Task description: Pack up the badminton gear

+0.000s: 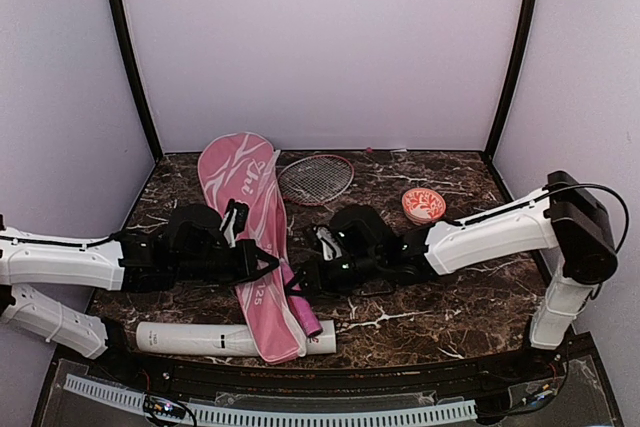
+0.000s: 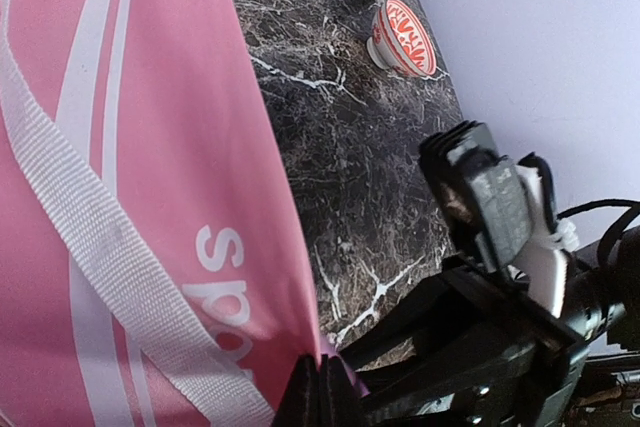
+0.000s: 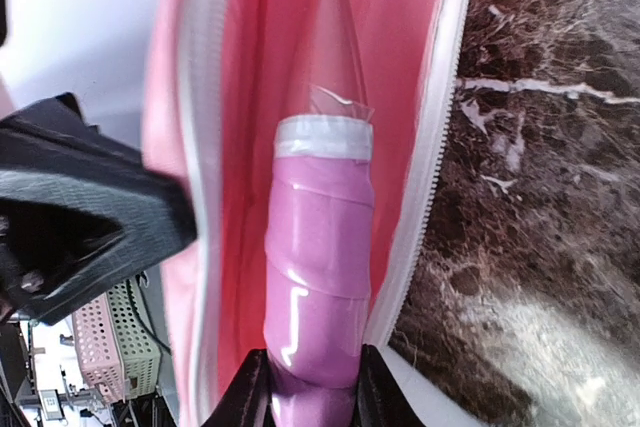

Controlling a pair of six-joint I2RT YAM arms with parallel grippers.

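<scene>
The pink racket bag, with white lettering, lies lengthwise at left of centre in the top view, its zipped side parted. My left gripper is shut on the bag's opening edge; in the left wrist view that edge runs down to the closed fingertips. A racket's pink-wrapped handle is in the grasp of my right gripper. Its shaft runs up between the zipper edges into the bag, where the racket head is hidden. A second racket rests on the table behind, right of the bag.
A white tube lies across the front edge, partly under the bag's lower end. To the back right stands a red-patterned bowl. A small pink-and-white item is at the back edge. Table space is free right of the second racket.
</scene>
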